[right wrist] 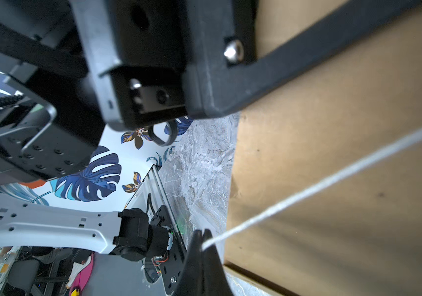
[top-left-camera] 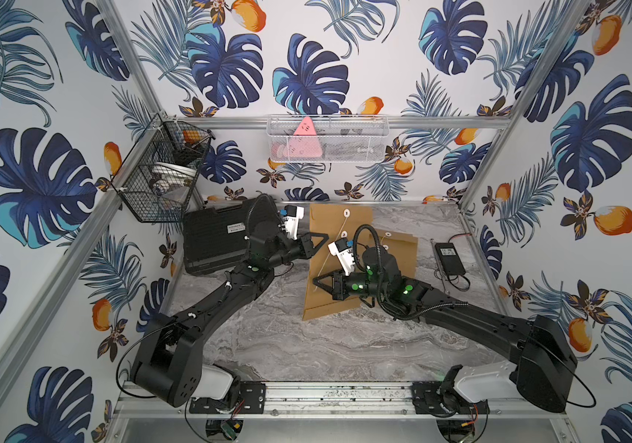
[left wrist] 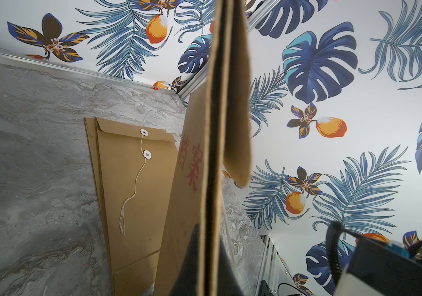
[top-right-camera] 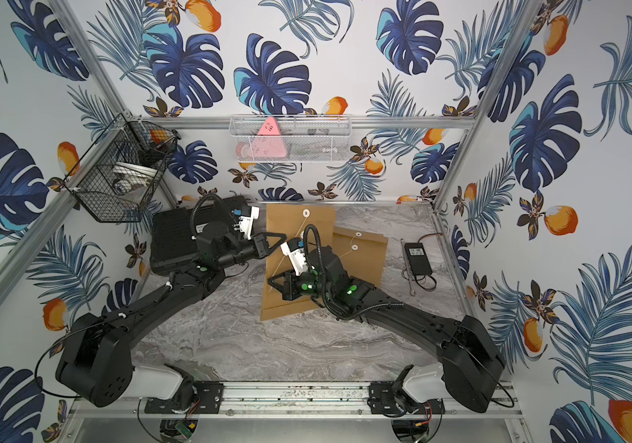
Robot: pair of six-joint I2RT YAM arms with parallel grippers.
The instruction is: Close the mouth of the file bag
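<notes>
An upright kraft file bag [top-left-camera: 330, 221] [top-right-camera: 293, 221] has two white buttons and a string. My left gripper [top-left-camera: 318, 245] [top-right-camera: 276, 246] is shut on the bag's left side; in the left wrist view the bag's edge [left wrist: 213, 148] rises from between its dark fingers. My right gripper [top-left-camera: 319, 284] [top-right-camera: 277, 284] is low in front of the bag's face, shut on the white string [right wrist: 319, 186], which runs taut from its fingertips across the bag in the right wrist view.
More file bags [left wrist: 132, 197] lie on the marble table behind. A black case [top-left-camera: 212, 236] is at the left, a black device [top-left-camera: 448, 258] at the right, wire baskets [top-left-camera: 327, 147] on the frame. The front table is clear.
</notes>
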